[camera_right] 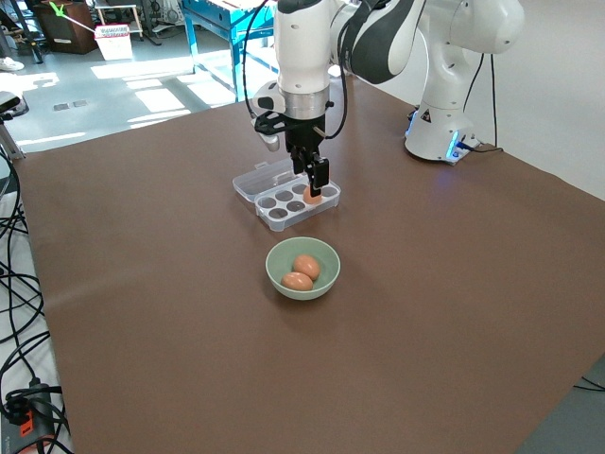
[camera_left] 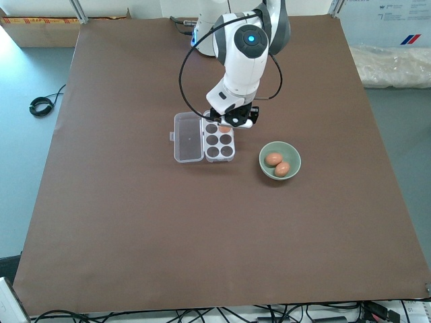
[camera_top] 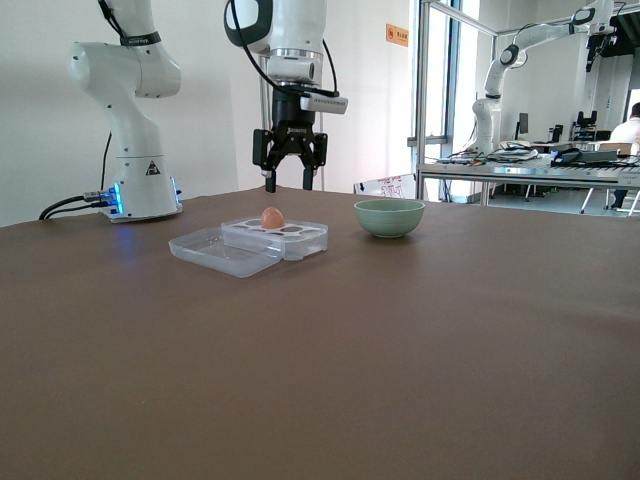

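A clear plastic egg box point(camera_left: 219, 149) lies with its lid open, one brown egg point(camera_top: 273, 219) in it, the other cups empty. A pale green bowl point(camera_right: 302, 292) beside it holds two brown eggs point(camera_right: 305, 266). My black gripper point(camera_top: 290, 181) hangs above and just behind the box in the top view, its two fingers apart with nothing visible between them. In the left view the arm's wrist hides the fingers.
My white arm's base point(camera_top: 145, 180) stands at the back of the brown table point(camera_left: 222, 235). The front and sides of the table are clear; cables run beyond its edge.
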